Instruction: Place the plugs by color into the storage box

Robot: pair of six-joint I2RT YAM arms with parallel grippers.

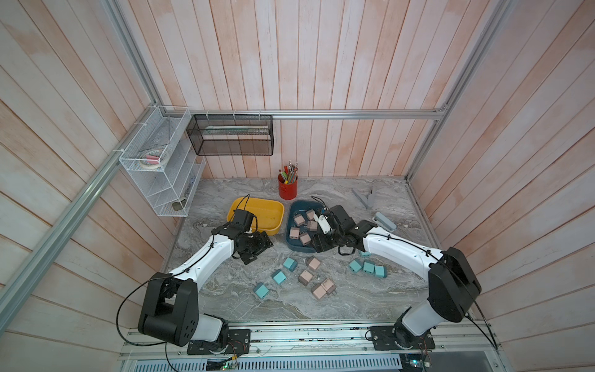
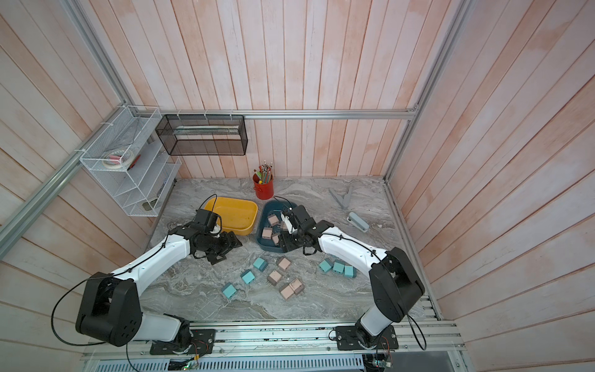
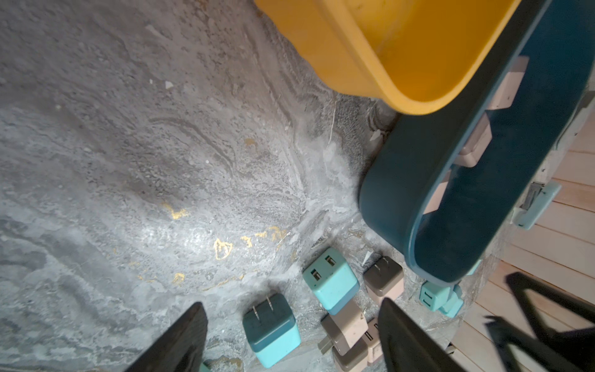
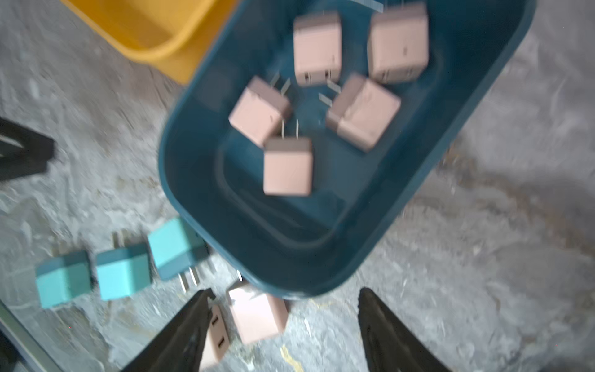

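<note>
Several pink plugs (image 4: 288, 167) lie inside the dark blue box (image 4: 186, 179). The yellow box (image 1: 266, 214) beside it shows no plugs. In front of the blue box, several pink plugs (image 1: 305, 277) rest on the table, with three teal plugs (image 1: 279, 276) to their left. More teal plugs (image 1: 368, 267) lie to the right, partly behind my right arm. My right gripper is open near the blue box's front right rim, nothing between its fingers. In front of the yellow box hangs my left gripper (image 1: 257, 248), open and empty, above bare tabletop.
A red cup of pens (image 1: 288, 188) stands behind the boxes. A grey-blue tool (image 1: 385, 221) lies at the back right. White wire shelves (image 1: 164, 167) and a black mesh basket (image 1: 230, 135) hang above on the left. The front left of the table is mostly clear.
</note>
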